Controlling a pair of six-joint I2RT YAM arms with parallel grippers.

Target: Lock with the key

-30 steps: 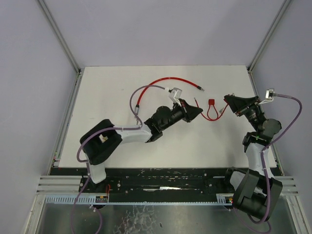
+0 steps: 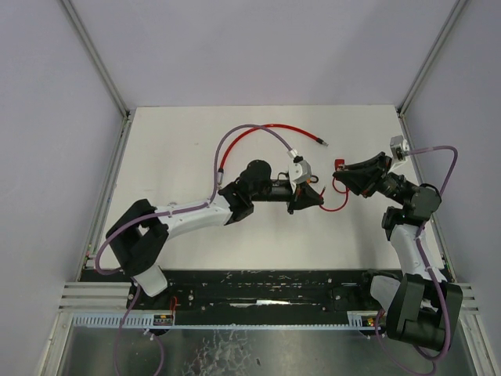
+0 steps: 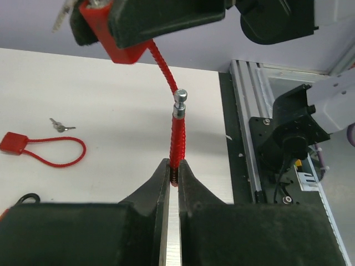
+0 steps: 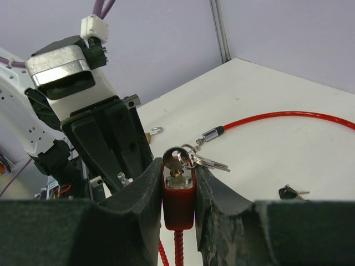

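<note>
My right gripper is shut on a red padlock with keys at its top and a red cord hanging below; in the left wrist view this lock (image 3: 113,39) is at the upper left. My left gripper is shut on the red cord (image 3: 177,138), whose silver end pin (image 3: 179,102) stands upright above the fingertips, below and beside the lock. The two grippers face each other over the right part of the white table.
A second red lock (image 3: 12,143) with a cord loop and a small key (image 3: 58,126) lie on the table. A red hose (image 2: 272,126) curves across the back. On the left part of the table lies a brass padlock.
My right gripper has moved left with the lock toward my left gripper. The left gripper has changed its angle and shifted slightly, the cord's end still in it.
</note>
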